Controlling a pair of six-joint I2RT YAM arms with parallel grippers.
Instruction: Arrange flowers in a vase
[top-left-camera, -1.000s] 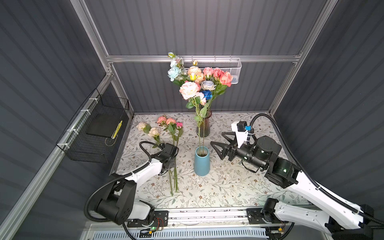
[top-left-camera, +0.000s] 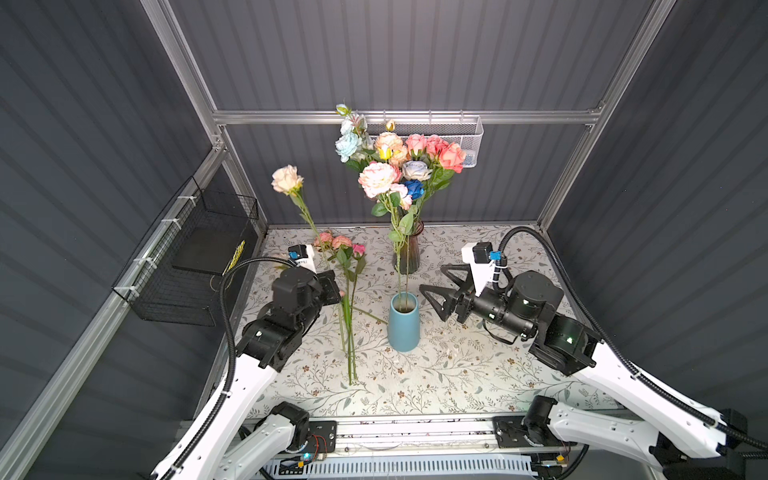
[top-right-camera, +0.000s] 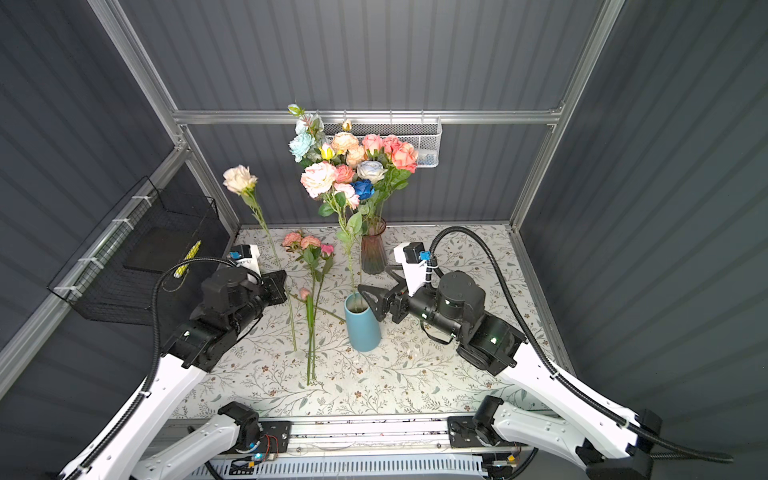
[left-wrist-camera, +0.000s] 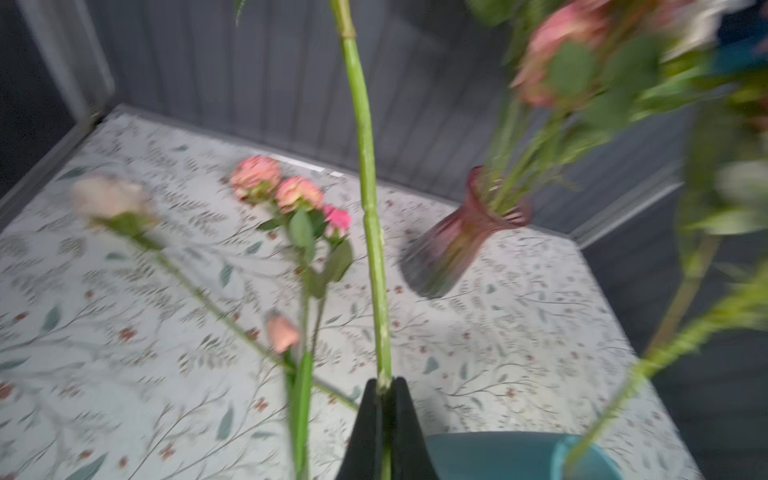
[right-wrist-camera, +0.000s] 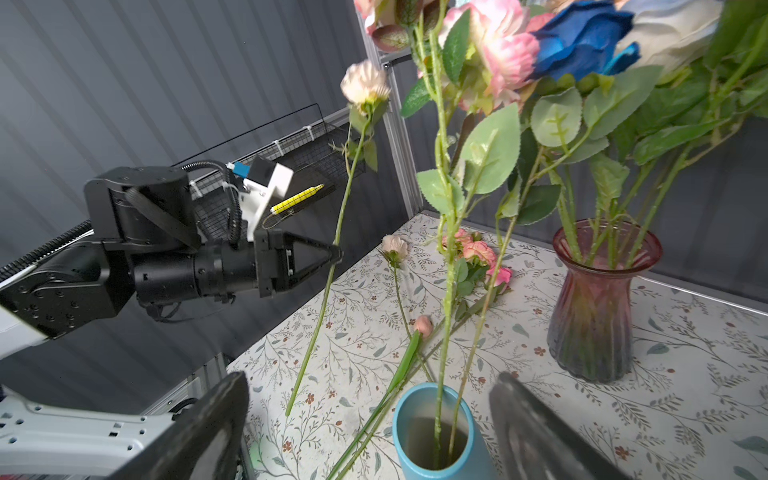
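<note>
My left gripper is shut on the green stem of a cream rose (right-wrist-camera: 365, 84), held upright above the table, left of the blue vase (top-left-camera: 404, 328). The blue vase holds tall stems with pink blooms. My right gripper (top-left-camera: 428, 280) stands open beside it on the right, nothing held. Behind, a pink glass vase (right-wrist-camera: 596, 328) holds a mixed bouquet, including a blue rose (right-wrist-camera: 580, 40). More stems lie on the table left of the blue vase, with pink roses (top-right-camera: 310, 241) and a pink bud (right-wrist-camera: 423, 325).
A black wire basket (top-left-camera: 184, 288) hangs on the left wall, a white mesh basket (top-left-camera: 472, 140) on the back rail. The table's front right and back right are clear beneath and around the right arm.
My left gripper has risen from low over the lying flowers, lifting the cream rose upright. The right arm has not moved.
</note>
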